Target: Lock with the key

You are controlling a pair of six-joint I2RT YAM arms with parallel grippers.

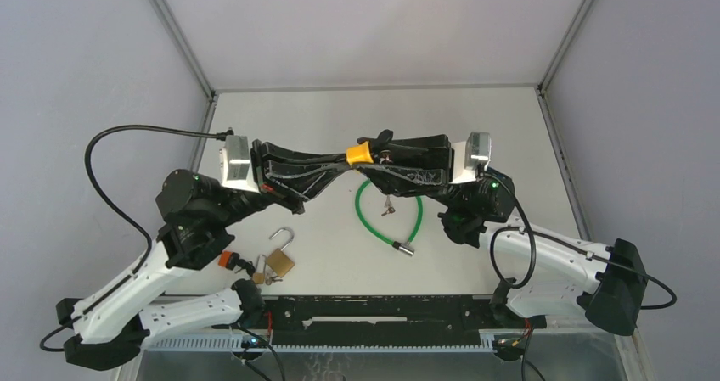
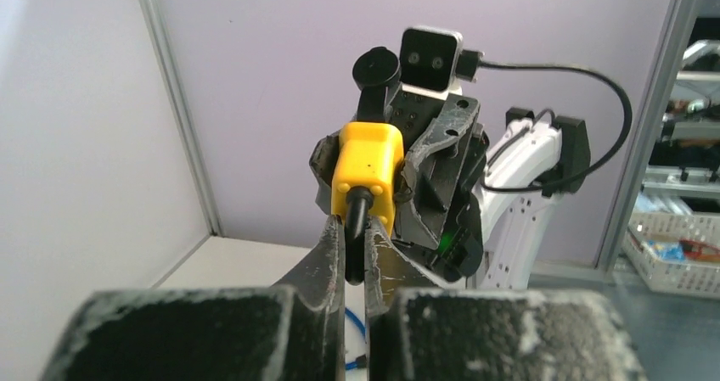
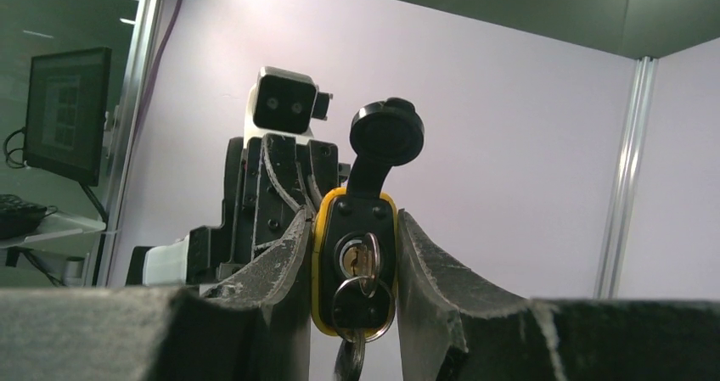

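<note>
A yellow-and-black lock is held up between both grippers, its black cap raised. My left gripper is shut on the black shackle of the lock. My right gripper has its fingers either side of the lock body; I cannot tell whether they grip it. In the right wrist view a key sits at the keyhole, with a ring and a second key hanging below it.
On the table below lie a green cable lock, small keys, brass padlocks and an orange-black lock at front left. The back of the table is clear.
</note>
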